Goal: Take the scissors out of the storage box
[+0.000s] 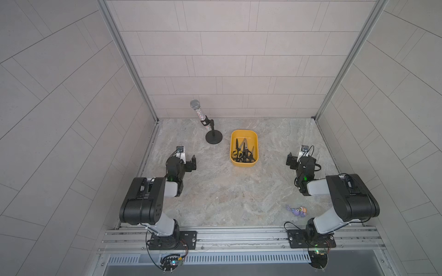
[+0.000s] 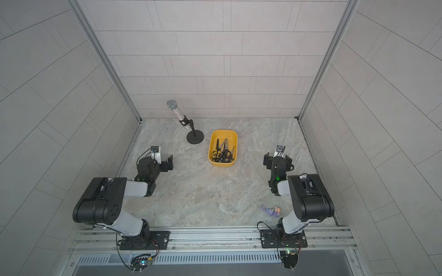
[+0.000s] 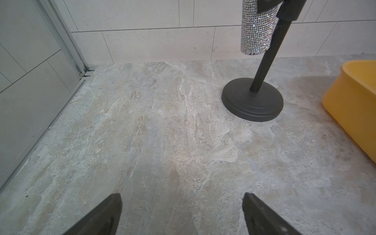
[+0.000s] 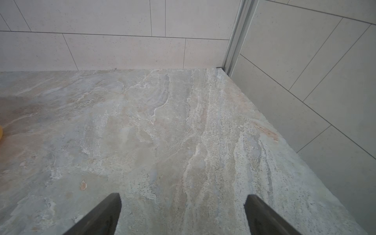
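A yellow storage box point(image 1: 244, 163) stands in the middle of the table, with several black-handled scissors and blades point(image 2: 223, 154) lying inside; which piece is which is hard to tell at this size. My left gripper is open and empty, left of the box, whose side point(image 3: 344, 109) shows at the right edge of the left wrist view. My right gripper is also open and empty, to the right of the box; only a sliver of yellow reaches into the right wrist view.
A microphone on a round black stand point(image 1: 213, 137) is behind and left of the box. A small purple figure point(image 2: 271, 211) lies at the front right. The table's front middle is clear; tiled walls enclose the back and sides.
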